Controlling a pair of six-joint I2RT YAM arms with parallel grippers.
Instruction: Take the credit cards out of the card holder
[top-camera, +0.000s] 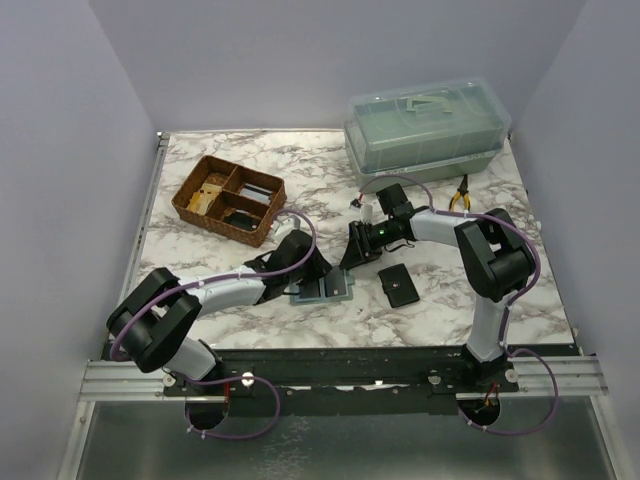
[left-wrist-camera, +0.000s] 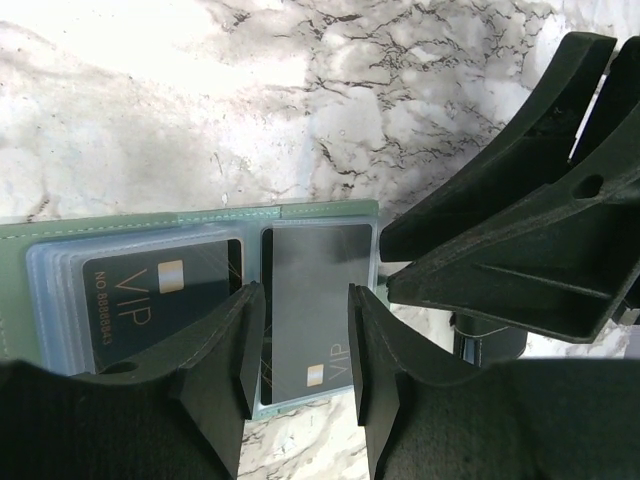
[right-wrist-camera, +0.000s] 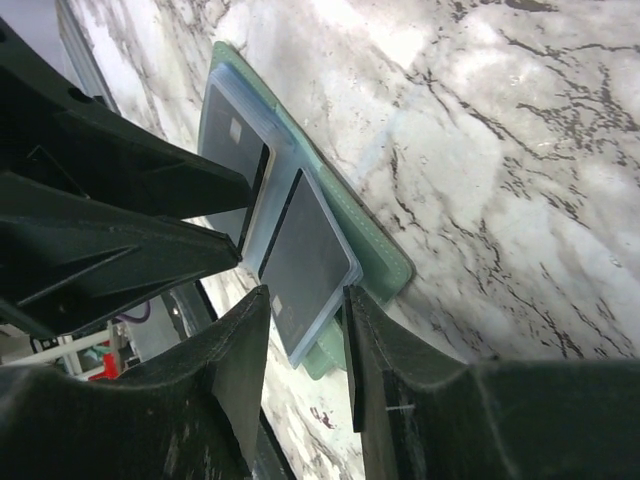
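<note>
An open card holder (top-camera: 337, 284) in pale green lies flat below both grippers, with dark VIP cards (left-wrist-camera: 160, 295) in clear sleeves on its two sides. My left gripper hangs over the holder, fingers near its lower edge; whether it grips anything is hidden. My right gripper is at the holder's other end, fingertips at the edge of the right-hand sleeve with its card (right-wrist-camera: 305, 250), a small gap between them. The left gripper's body covers part of the holder in the top view.
A dark wallet-like object (top-camera: 399, 286) lies right of the holder. A brown compartment box (top-camera: 182, 195) stands back left, a lidded clear bin (top-camera: 420, 125) back right, with pliers (top-camera: 460, 195) beside it. The front-left table is fairly clear.
</note>
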